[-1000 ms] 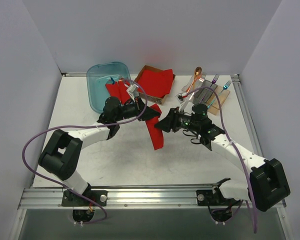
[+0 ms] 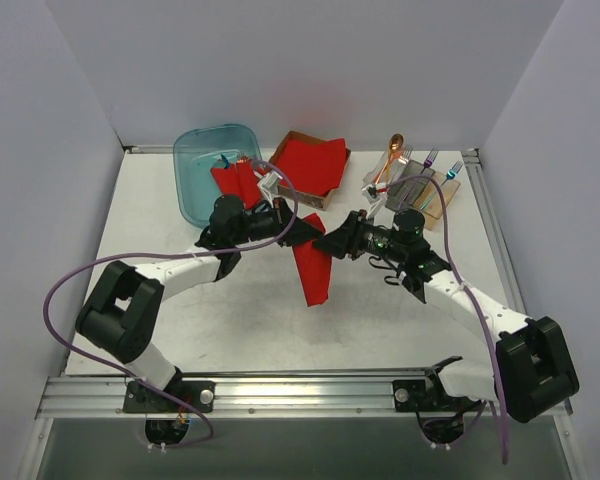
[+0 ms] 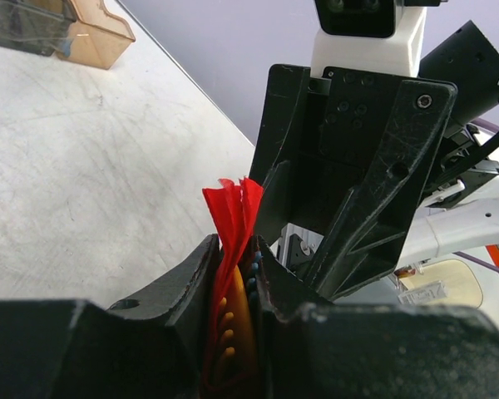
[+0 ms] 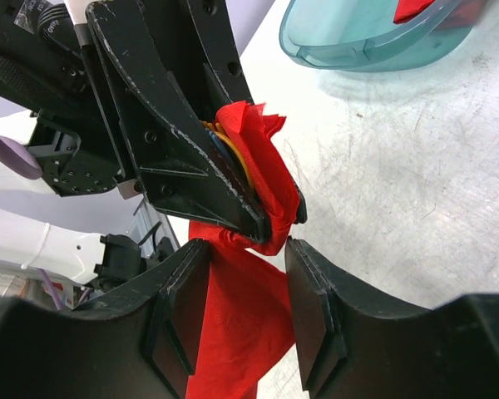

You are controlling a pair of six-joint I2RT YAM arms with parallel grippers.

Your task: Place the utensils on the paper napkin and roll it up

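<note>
My left gripper (image 2: 304,232) is shut on the red paper napkin (image 2: 313,270), which is wrapped around utensils. Within the folds, an orange handle (image 3: 241,320) and a bit of blue show between the left fingers in the left wrist view. The napkin's loose tail hangs down toward the table. Close by on the right, my right gripper is part open, its fingers (image 4: 180,287) on either side of the red tail, just below the left gripper's fingertips. Whether those fingers touch the paper I cannot tell.
A teal bin (image 2: 187,195) at the back left holds red rolled bundles. Behind the grippers stands a brown box (image 2: 288,192) of red napkins. Utensil holders (image 2: 432,212) with spoons and forks are at the back right. The table's front is clear.
The right gripper has moved slightly to the right. The napkin's hanging tail has shifted a little right and downward. My left arm is almost in the same place.
</note>
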